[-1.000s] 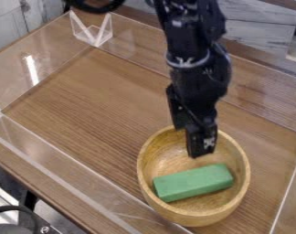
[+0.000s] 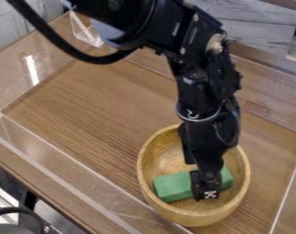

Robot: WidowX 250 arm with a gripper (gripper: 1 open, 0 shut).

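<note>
A yellow-tan round bowl (image 2: 157, 164) sits on the wooden table at the lower middle right. In it lies a green block (image 2: 173, 186). My black gripper (image 2: 203, 178) reaches down into the bowl, open, with its tips at the block; part of the block is hidden behind it.
The wooden table (image 2: 78, 105) is bare to the left and behind the bowl. Clear edging runs along the left and front, and a pale marbled wall stands at the back.
My gripper has come down from above the bowl to the green block, now covering part of it.
</note>
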